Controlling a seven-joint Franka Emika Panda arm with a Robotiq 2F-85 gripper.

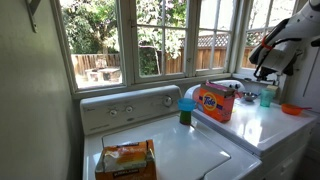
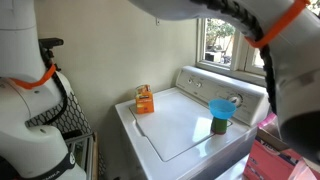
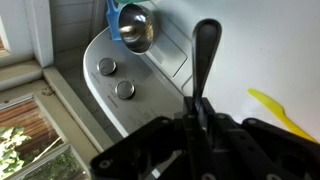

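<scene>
In the wrist view, a dark, shiny spoon-like utensil sticks out from between the fingers of my gripper, which is shut on its narrow end. Exterior view 1 has the gripper at the far right, raised above the machine top near the window; the utensil is too small to make out there. A metal bowl shows at the upper left of the wrist view. On the white surface at right lies a yellow utensil, apart from the gripper.
A teal cup and an orange bowl stand below the arm. Left of them is an orange Tide box. A blue bowl tops a green container; another orange package sits on the left machine, whose middle is clear.
</scene>
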